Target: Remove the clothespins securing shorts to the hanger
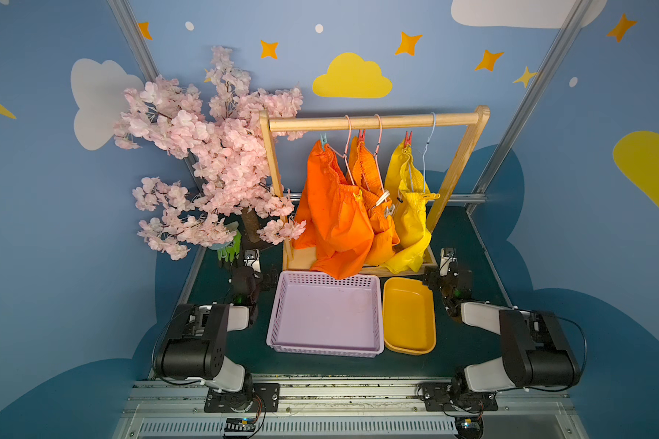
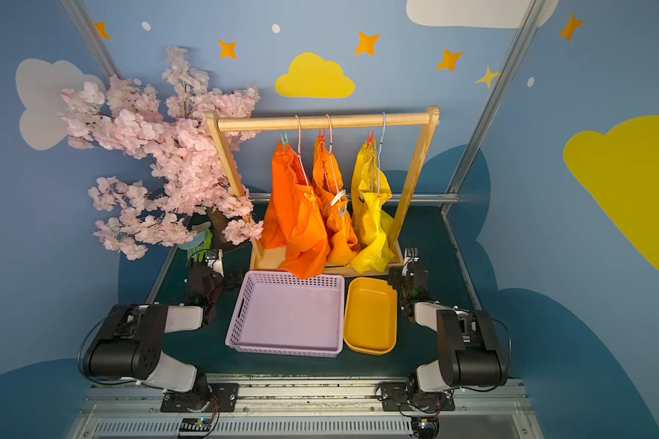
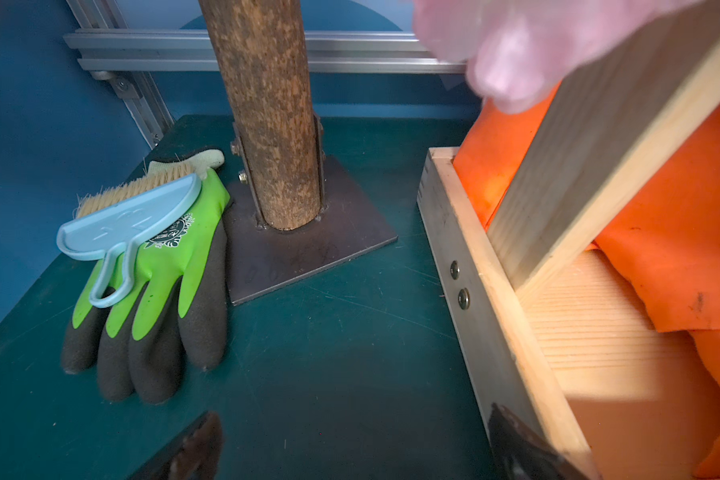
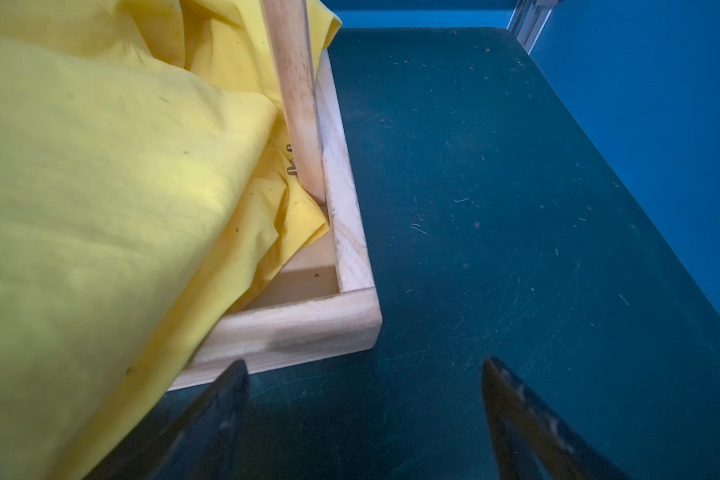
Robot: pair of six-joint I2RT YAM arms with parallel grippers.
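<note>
Three pairs of shorts hang from the wooden rack: dark orange shorts on the left, lighter orange shorts in the middle, yellow shorts on the right. Teal clothespins pinch the left pair's back corner; red clothespins and more red clothespins grip the other two. A white clothespin shows near the middle pair's front. My left gripper is open and empty, low beside the rack's left end. Open and empty too, my right gripper is low at the rack's front right corner.
A lilac basket and a yellow tray, both empty, stand before the rack. Left of it rises a blossom tree, its base near a glove and a small blue hand brush. Right of the rack the table is clear.
</note>
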